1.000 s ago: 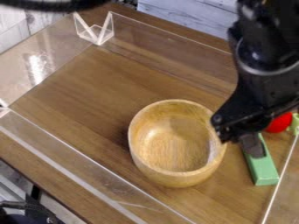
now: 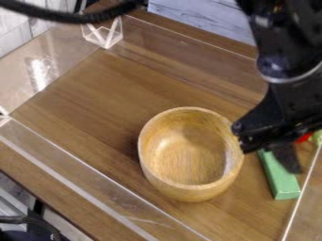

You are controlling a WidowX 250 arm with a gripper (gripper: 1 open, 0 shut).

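My gripper (image 2: 272,149) hangs at the right of the camera view, just right of a round wooden bowl (image 2: 189,160) and over a green rectangular block (image 2: 281,188). It stands open, with its fingers partly hidden by the dark gripper body. The bowl is empty. A red object (image 2: 303,138) shows partly behind the gripper at the right edge.
Clear acrylic walls (image 2: 101,216) border the wooden table (image 2: 101,104), with a clear bracket (image 2: 104,33) at the back left. The left of the table is free. Cables show at the top left and bottom left.
The gripper has moved slightly to the right over the last second, covering more of the red object. The bowl and green block have not moved.
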